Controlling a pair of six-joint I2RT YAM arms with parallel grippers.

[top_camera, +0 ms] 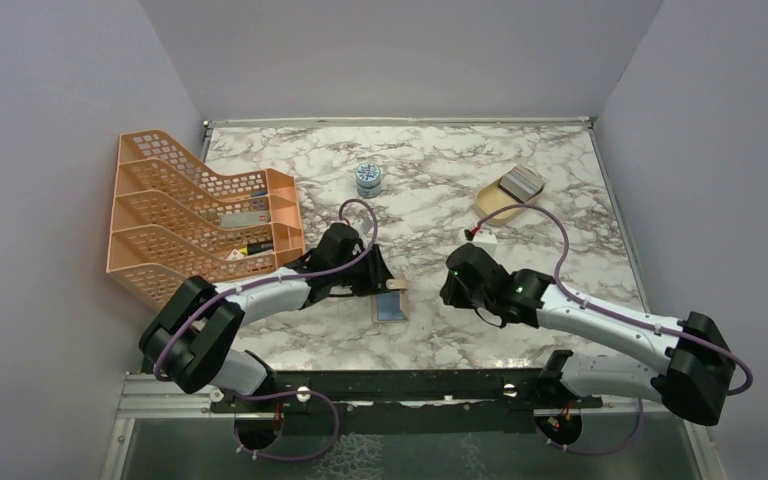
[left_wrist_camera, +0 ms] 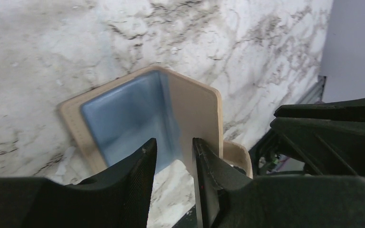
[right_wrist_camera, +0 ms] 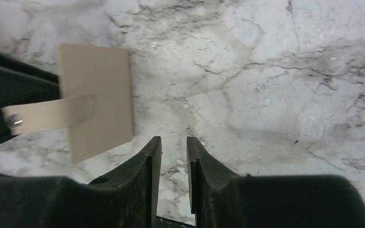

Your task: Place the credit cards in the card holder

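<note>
The card holder [top_camera: 390, 305], beige with a blue inside [left_wrist_camera: 123, 118], lies on the marble table below my left gripper [top_camera: 378, 280]. Its cover stands raised, with a strap [right_wrist_camera: 47, 114] on the outside, seen in the right wrist view. In the left wrist view my left gripper is at that cover, its fingers close together; what is between them is unclear. My right gripper hangs right of the holder over bare marble, fingers slightly apart and empty. I cannot make out separate credit cards in the holder.
An orange slotted organizer [top_camera: 150, 230] with assorted items fills the left side. A round tin [top_camera: 368, 175] stands at the back middle. A tan box [top_camera: 495, 205] with grey contents [top_camera: 520, 183] is at the back right. The middle is clear.
</note>
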